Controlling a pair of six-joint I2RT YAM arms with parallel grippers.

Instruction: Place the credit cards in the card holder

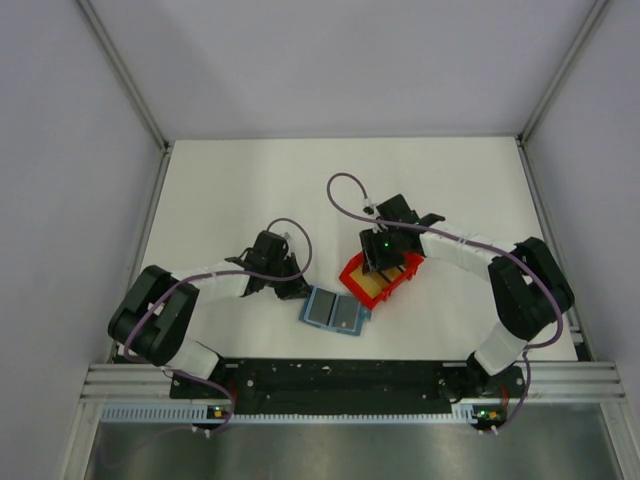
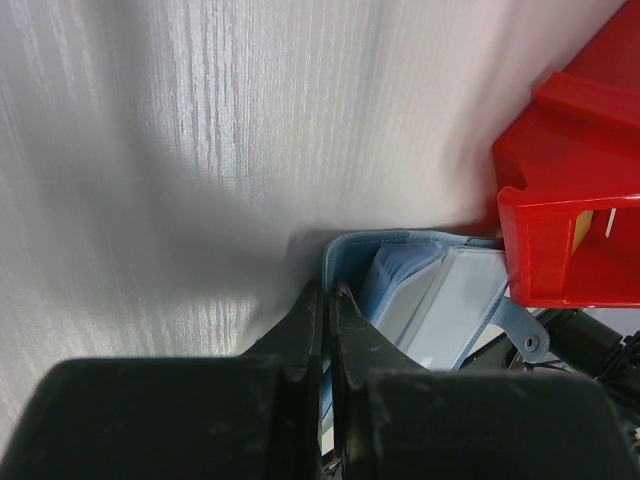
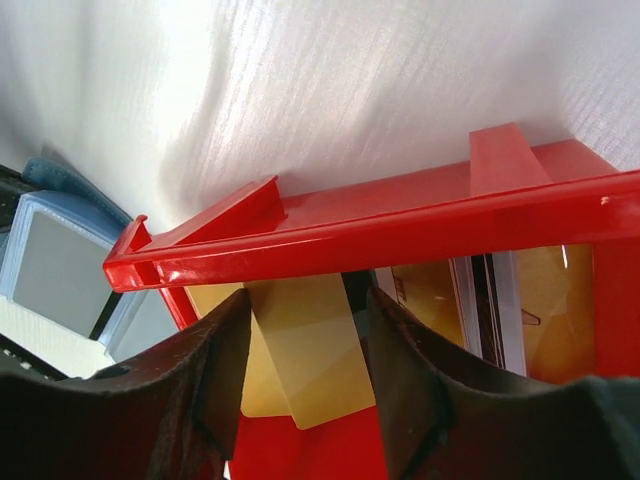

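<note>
The blue card holder (image 1: 335, 309) lies open on the table, clear sleeves facing up. At its upper left corner my left gripper (image 1: 303, 291) is shut on its thin edge; the left wrist view shows the holder's blue rim (image 2: 385, 237) pinched between the fingertips. Gold cards (image 3: 313, 345) lean in the red box (image 1: 352, 268), with other cards (image 3: 488, 310) to their right. Down in the box, my right gripper stands part open, its fingers on either side of a gold card. Whether both fingers touch that card I cannot tell.
The red box's back wall (image 3: 380, 235) runs close to the right fingertips. Box and holder stand almost side by side. White table (image 1: 230, 190) is bare behind both arms and to the sides.
</note>
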